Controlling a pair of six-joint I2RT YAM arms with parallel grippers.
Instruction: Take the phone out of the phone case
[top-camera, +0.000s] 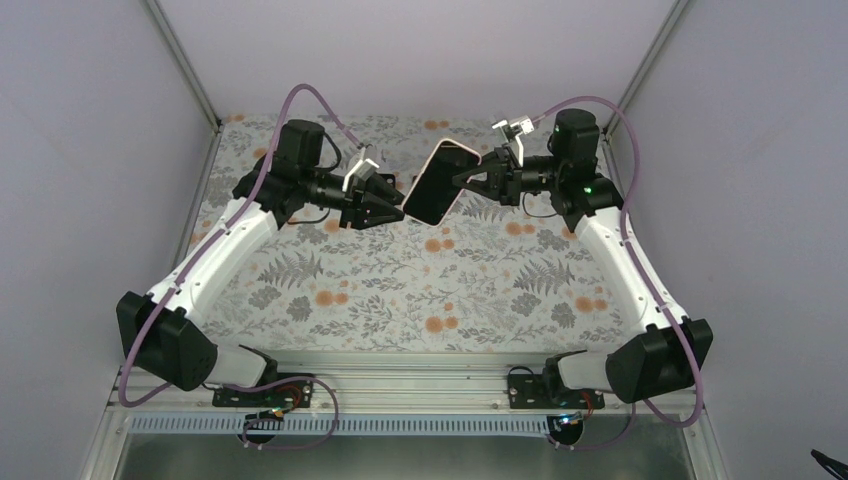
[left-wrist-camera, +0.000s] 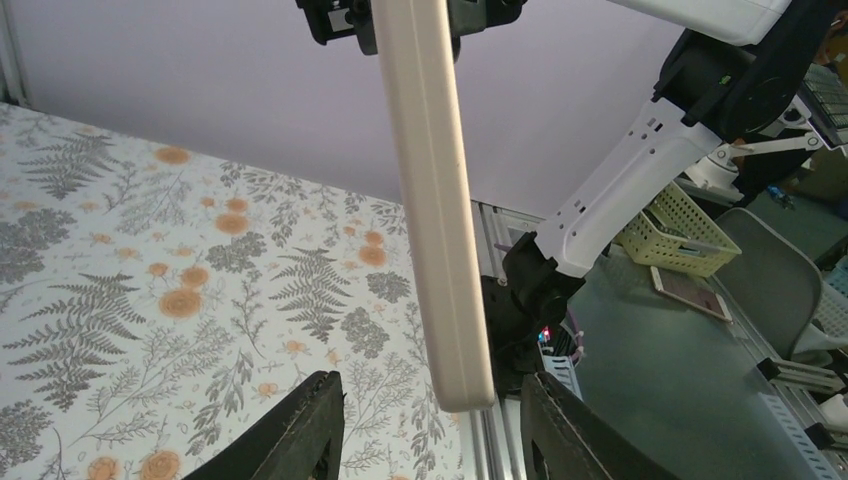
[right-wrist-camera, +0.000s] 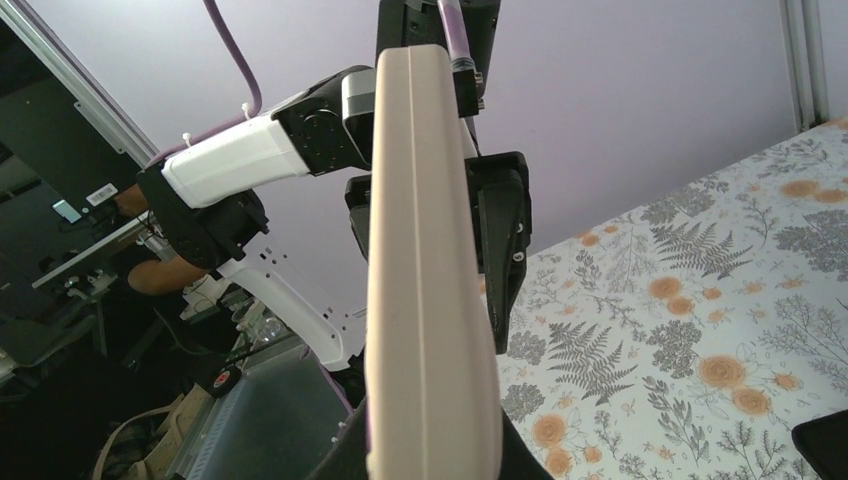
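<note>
The pale-rimmed phone case (top-camera: 437, 216) is held tilted above the table, its dark phone screen (top-camera: 432, 187) facing up within the rim. My right gripper (top-camera: 467, 180) is shut on the case's right edge. In the right wrist view the cream side of the case (right-wrist-camera: 425, 260) runs down between its fingers, whose tips are hidden. My left gripper (top-camera: 398, 208) stands open by the case's lower left corner. Seen from the left wrist, the case's end (left-wrist-camera: 465, 370) is in line with the gap between the fingers; contact cannot be made out.
A dark flat object (right-wrist-camera: 828, 442) lies on the flower-patterned table cloth (right-wrist-camera: 690, 330), cut off by the frame's edge. The front of the table (top-camera: 400, 310) is clear. Pale walls (top-camera: 420, 60) stand behind and on both sides.
</note>
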